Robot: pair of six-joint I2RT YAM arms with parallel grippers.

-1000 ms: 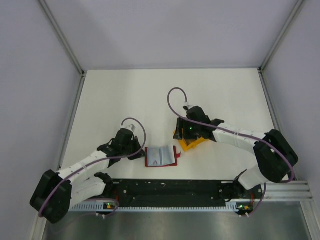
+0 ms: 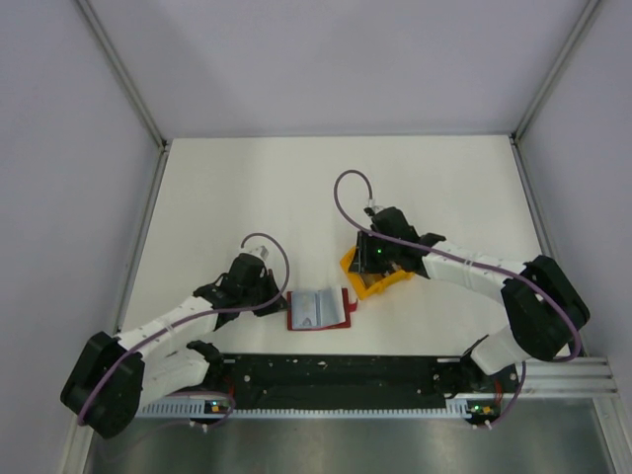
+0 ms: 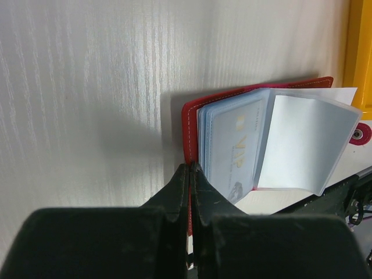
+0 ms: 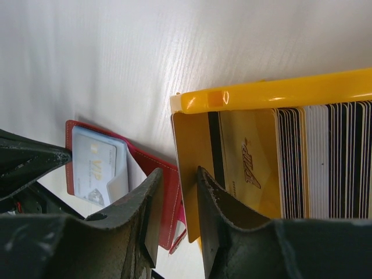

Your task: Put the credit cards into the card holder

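The open card holder [image 2: 339, 323], red with clear sleeves, lies flat at the table's front. My left gripper is shut with its tips on the holder's red left edge [image 3: 190, 131]; whether that edge is pinched is unclear. A yellow-orange box [image 4: 290, 90] holds an upright row of cards, gold, black and white. At the row's near end a gold card [image 4: 185, 168] stands slightly tilted. My right gripper is partly open around this card's edge, the right finger [image 4: 204, 189] on its inner side, the left one apart from it.
The box [image 2: 367, 289] stands just right of the holder, and the two grippers work close together. Behind them the white table [image 2: 296, 188] is clear. A round red snap tab [image 3: 358, 134] sticks out at the holder's right side.
My right gripper has shifted slightly to the right and its fingers have come closer together over the box. The left arm and the holder look unmoved.
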